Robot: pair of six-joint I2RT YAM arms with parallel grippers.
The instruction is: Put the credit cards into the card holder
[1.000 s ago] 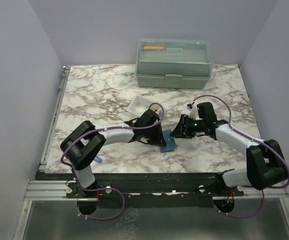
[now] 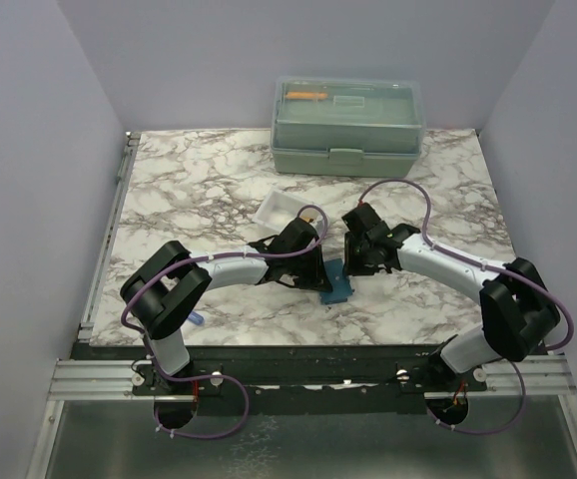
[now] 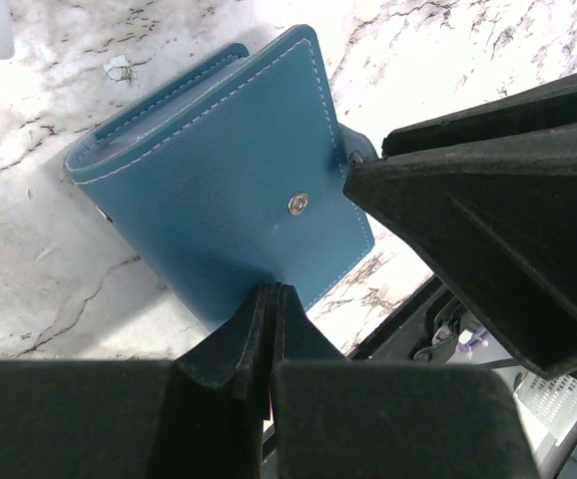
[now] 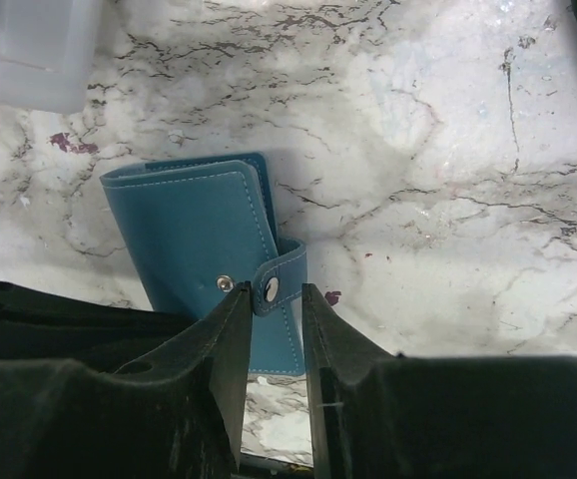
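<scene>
The blue leather card holder (image 2: pixel 336 280) lies closed-flapped on the marble table, a metal snap on its face and a small strap (image 4: pixel 281 276) along its right edge. My left gripper is shut over the holder's face, nothing showing between its fingers; whether it presses on the leather I cannot tell. From the right, my right gripper has come down around the strap, fingers partly open, one fingertip to each side of it in the right wrist view. It does not look clamped. No credit card is clearly visible in any view.
A white tray (image 2: pixel 266 213) stands behind the left arm. At the back sits a clear teal-tinted box (image 2: pixel 348 135). A small blue item (image 2: pixel 196 318) lies at the left front. Both grippers are close together over the holder; the table's right side has bare room.
My right gripper has moved left and its wrist has turned, so that it now points down by the holder's right edge. The left arm and the holder look unmoved.
</scene>
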